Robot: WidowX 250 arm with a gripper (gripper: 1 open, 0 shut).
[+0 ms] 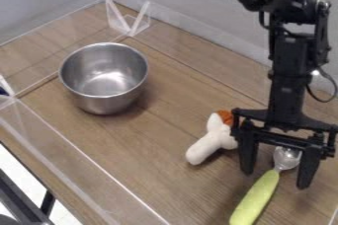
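My black gripper (276, 166) stands open low over a spoon with a pale yellow-green handle (252, 202), whose metal head (287, 155) sits between the two fingers. Whether the fingertips touch the wood is unclear. Just left of the gripper lies a white toy (208, 144) with an orange top, partly behind the upper part of the gripper.
A steel bowl (105, 76) stands on the wooden surface (132, 160) at the left. Clear braces stand in the back corner. Pale walls close the back and right; the front-left of the surface is clear.
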